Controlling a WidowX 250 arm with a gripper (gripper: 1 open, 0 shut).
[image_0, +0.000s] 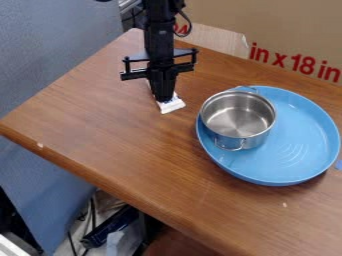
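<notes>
My black gripper is low over the wooden table, left of the steel pot and above a small white object that lies just under its fingertips, partly hidden by them. Whether the fingers hold it is unclear. The steel pot sits on the left part of a blue plate at the right of the table.
A cardboard box with red lettering stands along the back. The table's left and front-left edge drops to clutter on the floor. The front and left of the tabletop are clear.
</notes>
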